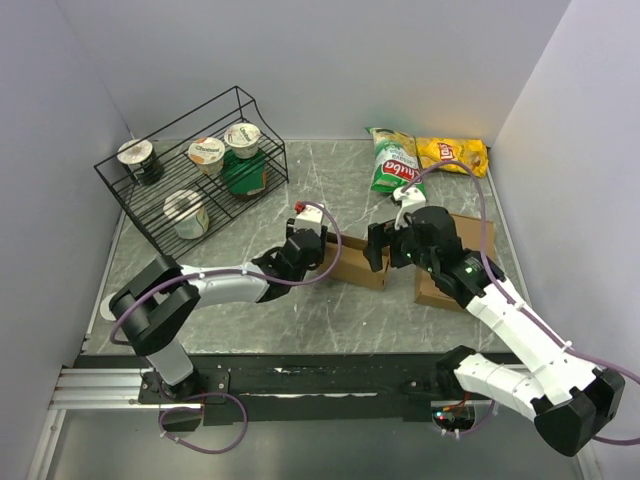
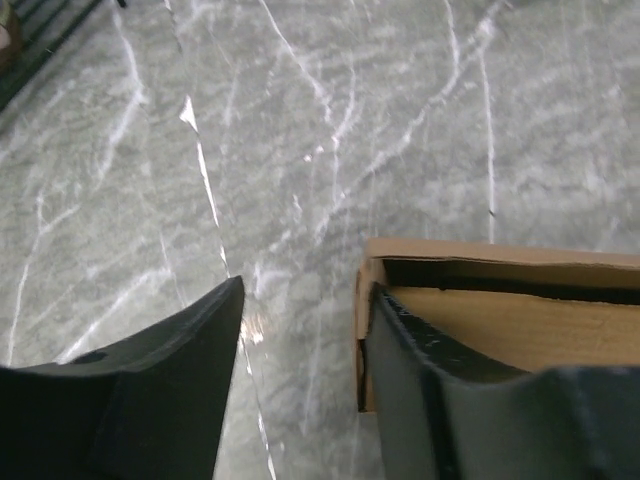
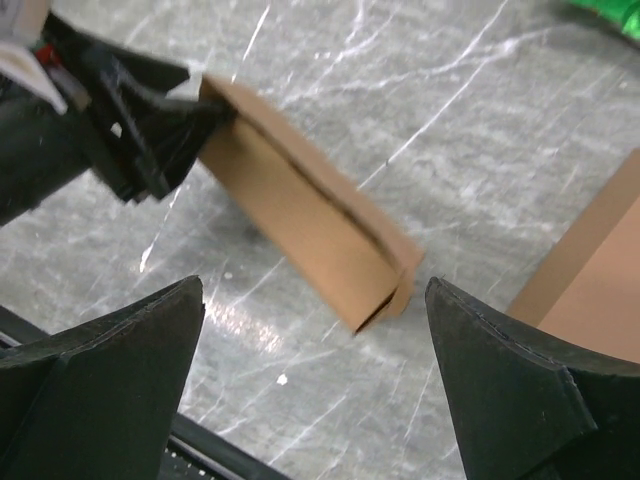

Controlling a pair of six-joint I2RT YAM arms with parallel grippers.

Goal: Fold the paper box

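A brown paper box [image 1: 352, 267] stands on the marble counter, long and narrow. My left gripper [image 1: 306, 234] is at its left end; in the left wrist view the box's corner [image 2: 364, 300] sits between the fingers, against the right one, with a gap to the left finger, so the gripper is part open. My right gripper [image 1: 380, 246] hovers above the box's right end, open; in the right wrist view the box lies beyond its fingers with nothing between them.
Flat cardboard [image 1: 440, 298] lies right of the box. Snack bags [image 1: 398, 160] are at the back, and a wire rack [image 1: 190, 170] with tubs is at the back left. The front counter is clear.
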